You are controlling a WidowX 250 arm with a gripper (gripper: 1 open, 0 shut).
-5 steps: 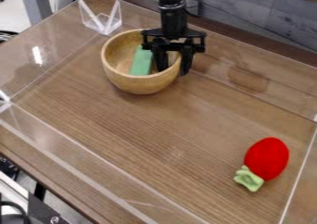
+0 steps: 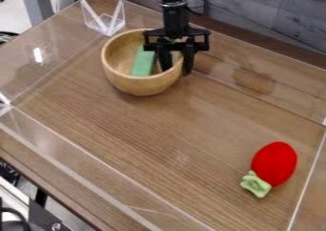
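Observation:
My gripper (image 2: pixel 176 46) is at the top centre, its black fingers down at the back rim of a yellow-tan bowl (image 2: pixel 128 80), over its right side. A green object (image 2: pixel 143 61) lies inside the bowl. The fingers overlap the bowl's rim and dark shadow; whether they are shut on anything is hard to make out.
A red object with a pale green top (image 2: pixel 274 164) lies at the lower right of the wooden table (image 2: pixel 152 158). A clear V-shaped item (image 2: pixel 102 19) stands at the upper left. The middle and lower left of the table are clear.
The bowl has shifted slightly to the left, and the gripper has moved a little with it.

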